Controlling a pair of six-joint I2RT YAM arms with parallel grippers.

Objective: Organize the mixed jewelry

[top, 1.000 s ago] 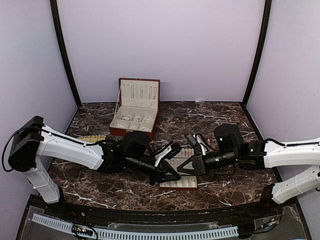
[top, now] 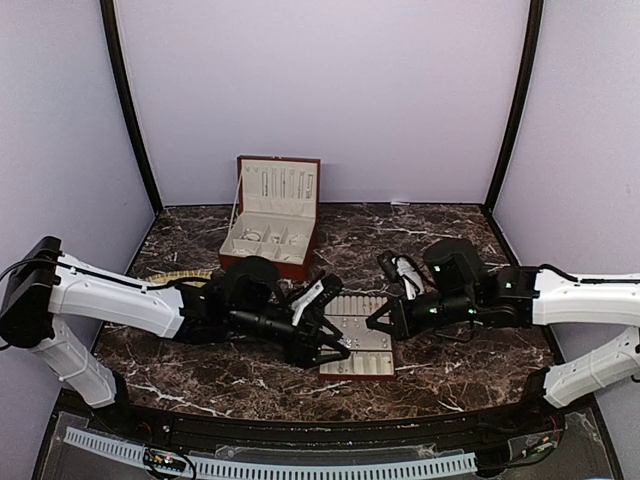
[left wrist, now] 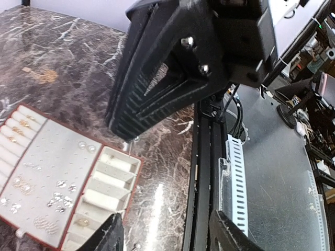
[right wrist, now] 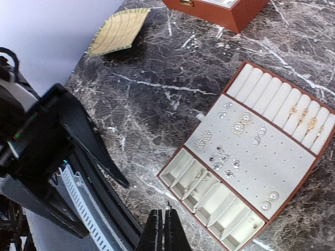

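Note:
A flat jewelry tray (right wrist: 272,167) lies at the front middle, with ring rolls, a board of earrings (right wrist: 238,127) and small compartments holding a few pieces. My left gripper is open over the tray's near end, nothing held between its fingers. My right gripper is shut at the compartments' edge in its wrist view; a tiny shiny bit shows at its tips, and I cannot tell whether it is held. An open jewelry box (top: 265,260) with bracelets and chains in it stands at the back left.
A yellow woven dish (right wrist: 118,31) lies at the left, partly behind my left arm in the top view. The marble top (top: 400,230) is clear at the back right. The table's front edge and rail run just before the tray.
Both arms have drawn apart and back a little: my left gripper towards the left, my right gripper towards the right. The tray and box stand where they were.

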